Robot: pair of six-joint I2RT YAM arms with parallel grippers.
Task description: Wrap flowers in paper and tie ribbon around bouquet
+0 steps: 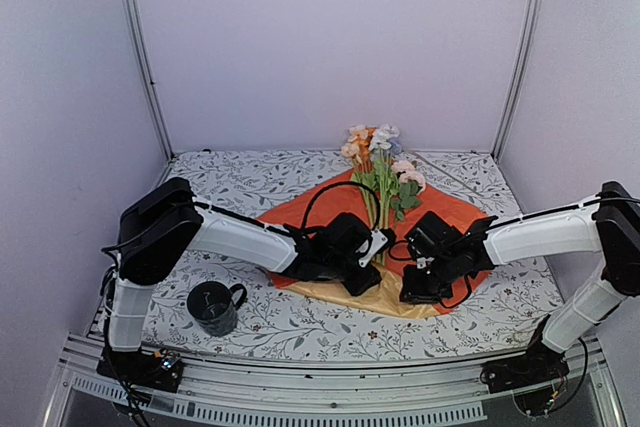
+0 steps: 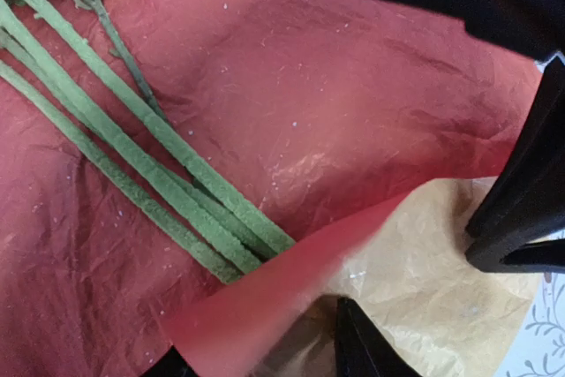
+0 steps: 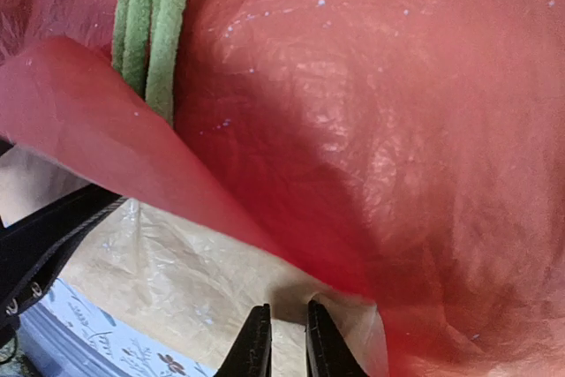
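Note:
The bouquet of pale pink, white and blue flowers lies stems-down on orange-red wrapping paper. Its green stems run under a folded flap whose tan side faces up. My left gripper is at the flap near the stem ends; in the left wrist view the paper passes between its fingers, and how firmly they close on it is hidden. To its right, my right gripper is low over the flap's tan side, fingertips a little apart, with tan paper visible between them.
A dark mug stands at the front left. The two grippers are close together over the paper's front edge. Patterned table cloth is otherwise bare along the front and at the back left.

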